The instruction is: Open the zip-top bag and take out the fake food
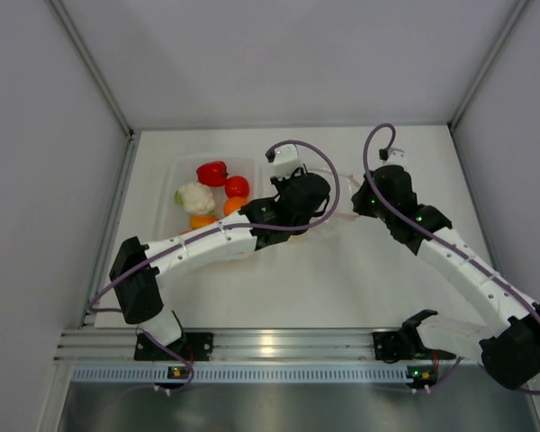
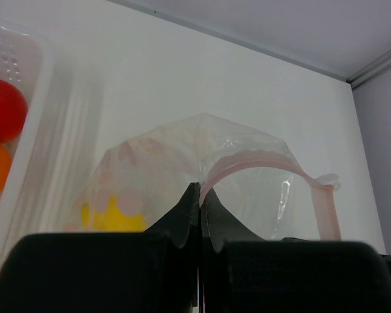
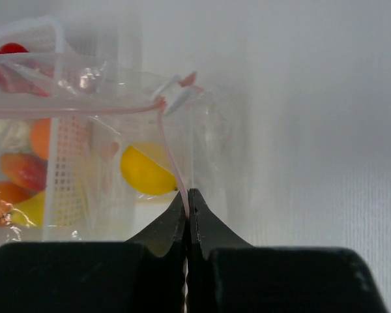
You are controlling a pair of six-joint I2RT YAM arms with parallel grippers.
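Observation:
The clear zip top bag (image 2: 150, 163), with pink seals and a yellow food piece (image 3: 146, 171) inside, hangs between my grippers. My left gripper is shut on the bag's top edge, at its pink seal strip. My right gripper is also shut on the bag's edge, with a pink strip running down into its fingertips. The bag's top curves open between them. In the top view the left arm covers much of the bag.
A white perforated basket (image 3: 66, 169) at the left holds fake food: red pepper (image 1: 211, 174), tomato (image 1: 237, 186), cauliflower (image 1: 196, 198), oranges and others. The table is clear at the front and right.

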